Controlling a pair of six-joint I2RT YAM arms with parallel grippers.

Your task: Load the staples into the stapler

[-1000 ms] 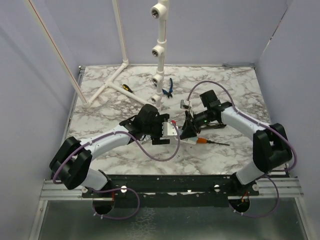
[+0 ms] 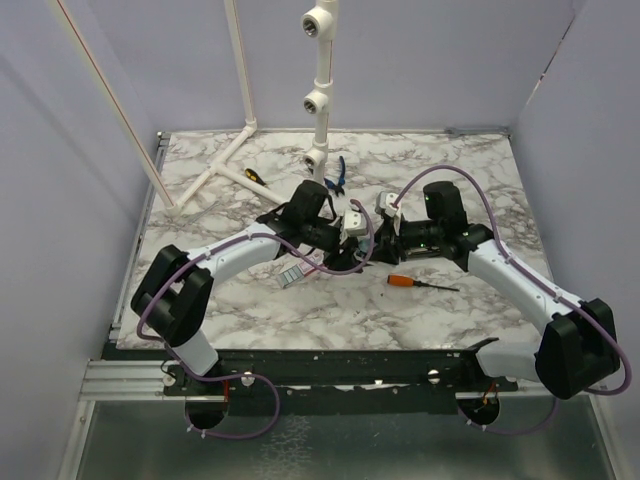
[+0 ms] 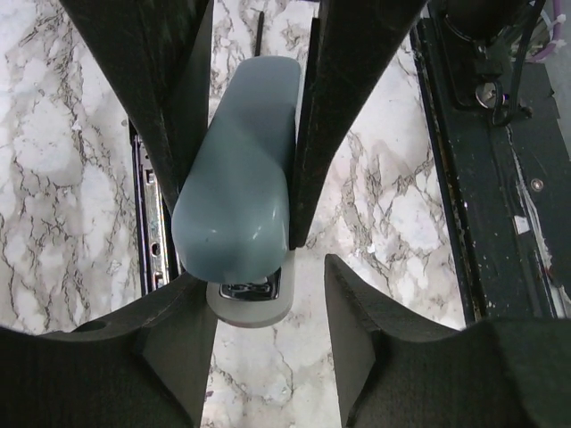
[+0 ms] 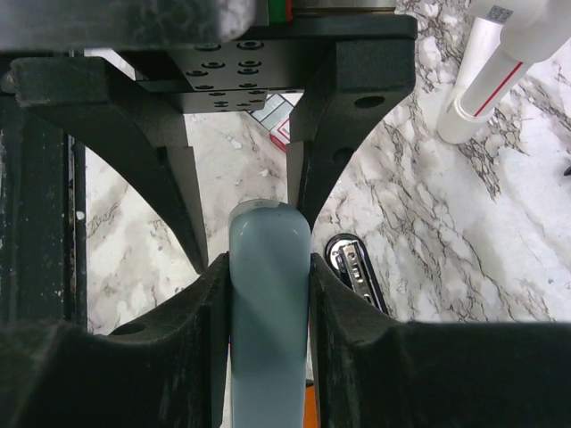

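Note:
My right gripper is shut on a grey-blue stapler [image 4: 268, 348], holding it lengthwise above the table. The stapler [image 3: 236, 187] points its front end, a pale tip with a dark metal face, toward my left gripper. That gripper is part open, its fingers [image 3: 174, 334] on either side of the tip with a gap visible. From above, the left gripper [image 2: 345, 243] and right gripper [image 2: 382, 240] nearly meet over the table's middle, hiding most of the stapler. A red-and-white box [image 2: 292, 275], perhaps staples, lies beneath the left arm.
A black piece with a metal rail [image 4: 355, 267] lies under the right arm. An orange-handled screwdriver [image 2: 402, 281] is just in front of it. Blue pliers [image 2: 341, 182] and a yellow-black tool [image 2: 254, 176] lie farther back, near white pipes [image 2: 236, 150]. The front table is clear.
Both arms have shifted away from the front edge, the right one also rightward with the stapler. Over the last second the left gripper has moved clearly; the right arm has moved too.

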